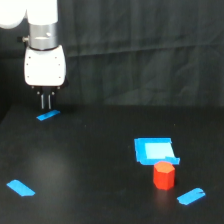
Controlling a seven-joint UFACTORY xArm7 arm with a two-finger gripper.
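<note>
At the upper left of the camera view, my white arm points down with its gripper (pixel 45 103) above the far left of the dark table. Its two fingers stand a little apart, and nothing shows between them. A red object (pixel 164 176) with a six-sided outline sits on the table at the lower right, well away from the gripper. Just behind it lies a white square (pixel 158 150) bordered in blue.
Strips of blue tape lie on the table: one below the gripper (pixel 48 115), another at the lower left (pixel 20 187), a third at the lower right (pixel 191 196). The middle of the table (pixel 90 160) is clear. A dark curtain hangs behind.
</note>
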